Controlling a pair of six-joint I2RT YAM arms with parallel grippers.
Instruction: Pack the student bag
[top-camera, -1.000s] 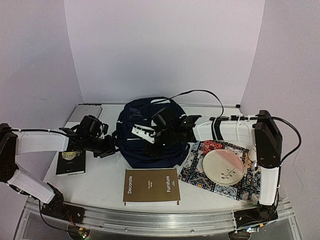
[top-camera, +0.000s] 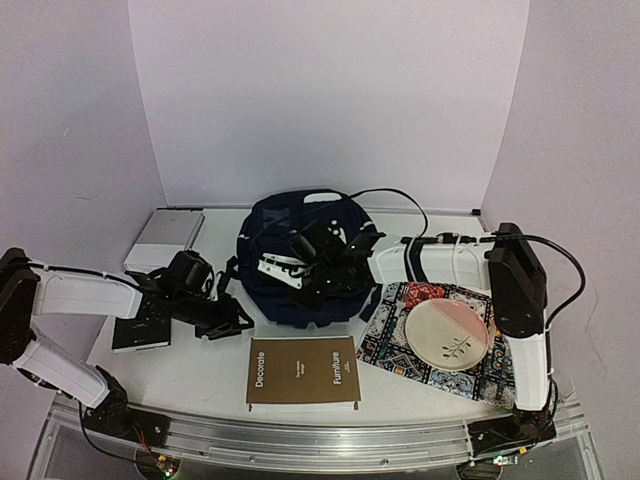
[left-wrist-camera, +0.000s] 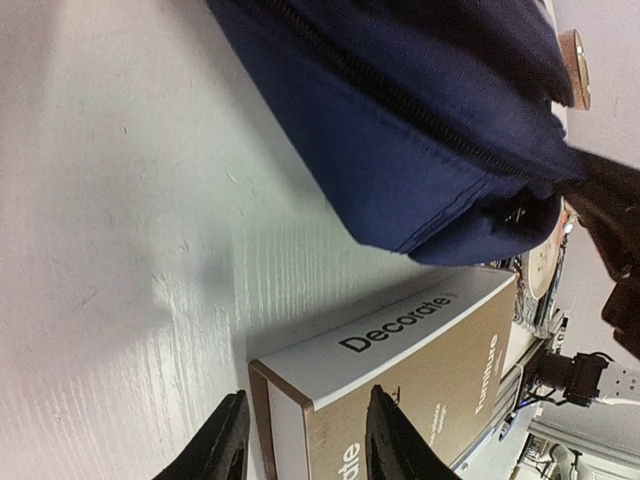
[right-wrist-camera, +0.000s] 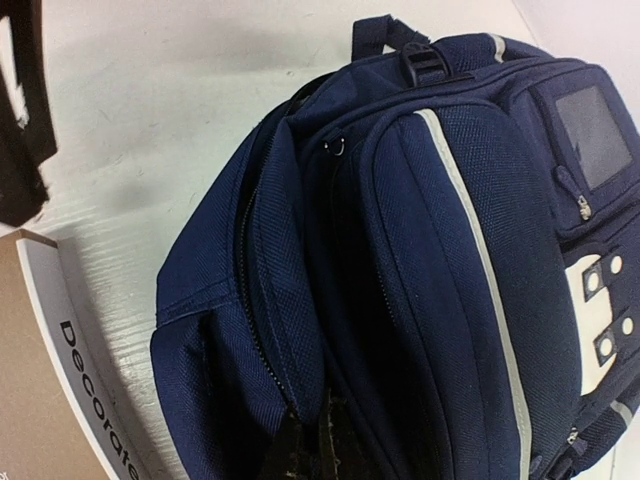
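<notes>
The dark blue backpack lies at the middle back of the table, its lower edge close to the brown "Decorate Furniture" book box. My right gripper is shut on the backpack's fabric, where a zipped edge runs down to the fingers; the pinched spot itself is dark. To the left of the backpack, my left gripper is low over the table. In the left wrist view its fingers stand apart with nothing between them, near the box's corner and below the backpack's lower edge.
A black book lies at the left under the left arm, with a grey laptop-like slab behind it. At right, a round plate rests on a patterned mat. Bare table shows around the book box.
The left gripper has come forward and to the right, away from the backpack's side. The backpack has shifted slightly back, its lower edge now farther from the book box. My right arm moved a little left.
</notes>
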